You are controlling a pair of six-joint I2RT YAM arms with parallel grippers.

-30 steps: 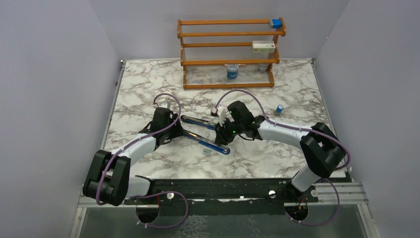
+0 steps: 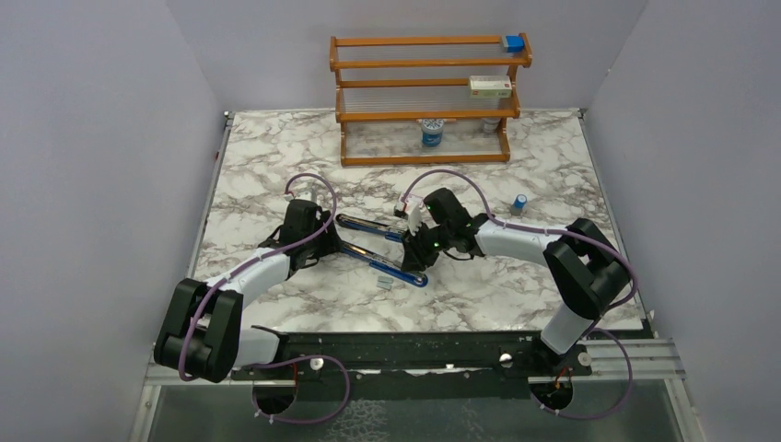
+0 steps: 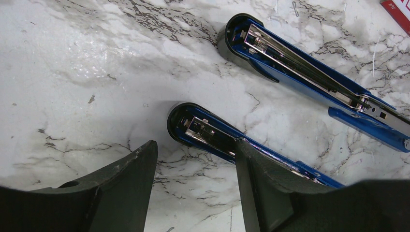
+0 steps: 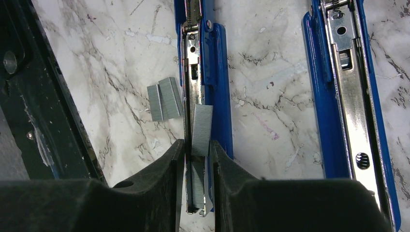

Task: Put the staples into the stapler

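Observation:
The nearer blue stapler (image 2: pixel 382 265) lies opened out on the marble table, its channel facing up. In the right wrist view, one staple strip (image 4: pixel 197 186) sits in the channel's end, and another strip (image 4: pixel 202 128) rests slightly askew on the channel, overlapping it. My right gripper is open around this upper strip, a fingertip on each side; whether they touch it I cannot tell. At the stapler's other end, my left gripper stands open, with its right finger (image 3: pixel 254 179) overlapping the stapler's body in view. Two loose strips (image 4: pixel 164 99) lie beside the stapler.
A second opened blue stapler (image 3: pixel 304 67) lies roughly parallel, farther back. A red-and-white box (image 3: pixel 399 14) shows at the left wrist view's corner. Behind stands a wooden rack (image 2: pixel 428 117); a small blue-topped container (image 2: pixel 519 203) stands at right.
My right arm has shifted slightly, its gripper moving a little to the right in the top view. The left arm and the staplers look unmoved.

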